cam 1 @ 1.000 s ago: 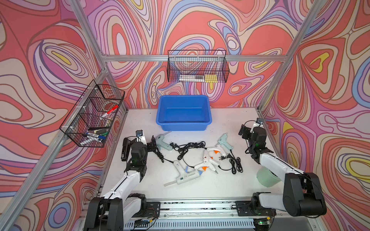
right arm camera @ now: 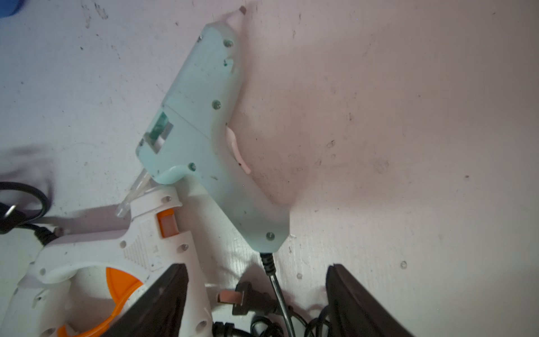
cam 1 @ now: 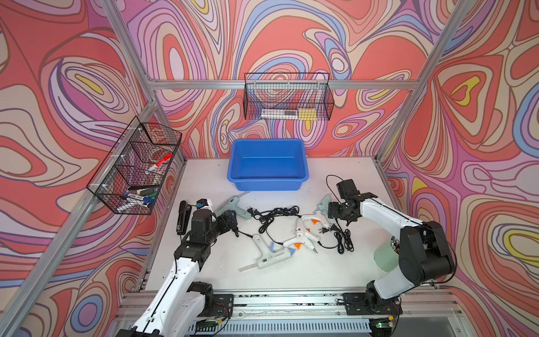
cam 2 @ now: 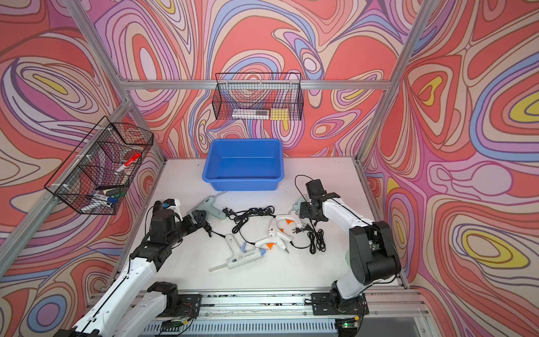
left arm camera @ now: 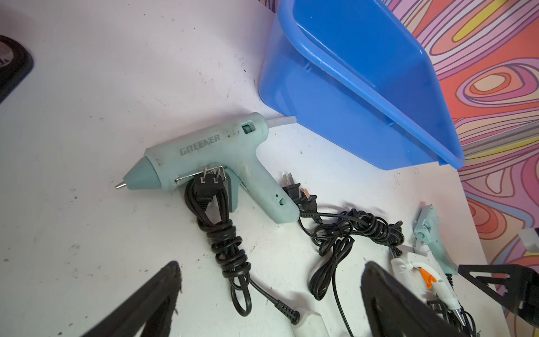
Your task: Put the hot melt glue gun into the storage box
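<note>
Two mint-green glue guns lie on the white table. The left one [left arm camera: 207, 146], marked GREENER, rests near the blue storage box [left arm camera: 348, 101], its black cord running off to the right from its handle. My left gripper stands open above the table on the near side of that gun, its fingers apart. The right mint glue gun [right arm camera: 207, 123] lies under my right gripper, whose fingers are spread with nothing gripped; the gun's handle end shows just beyond them. A white glue gun with orange parts [right arm camera: 162, 258] touches its left side. A larger white glue gun [cam 1: 273, 258] lies at the front. The box is empty.
Black cord bundles [cam 1: 278, 212] and plugs are spread between the guns. A green bin [cam 1: 386, 257] stands at the right edge, a black object [cam 1: 183, 217] at the left. Bare table lies right of the right mint gun.
My right arm has swung left from the table's right side to over the right mint gun. My left gripper has shifted slightly toward the front and to the right. No gun has moved.
</note>
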